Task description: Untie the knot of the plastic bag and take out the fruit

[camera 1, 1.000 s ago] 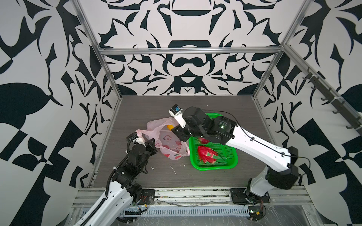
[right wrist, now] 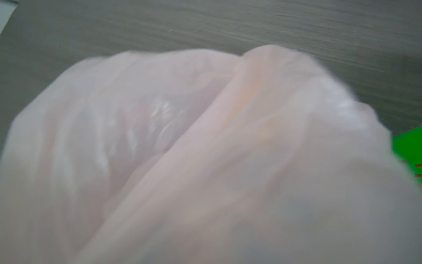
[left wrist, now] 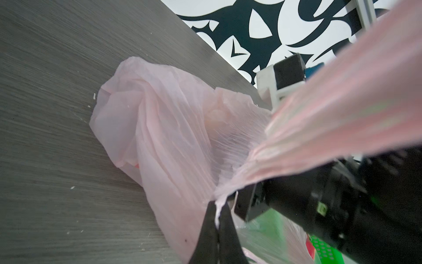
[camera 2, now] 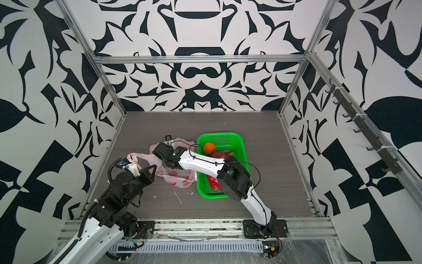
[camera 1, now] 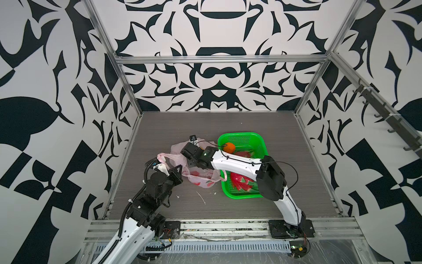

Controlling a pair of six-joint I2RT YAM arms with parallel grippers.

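A translucent pink plastic bag [camera 1: 200, 180] lies on the table, left of the green basket. My left gripper is shut on a thin twisted strand of the bag, which stretches up out of it in the left wrist view. My right gripper [camera 1: 191, 158] is down in the bag's middle; its fingers are hidden by bag and arm, and the right wrist view is filled by blurred pink plastic with a faint orange tint beneath.
The green basket [camera 1: 261, 145] holds an orange [camera 1: 229, 147] and red dragon fruit [camera 1: 239, 182], partly under my right arm. The table [camera 1: 158, 127] is bare at the back and the left, apart from small white scraps near the front.
My right arm has swung left and lowered from above the basket and bag's edge into the bag, covering the orange seen in it earlier. My left arm is nearly still.
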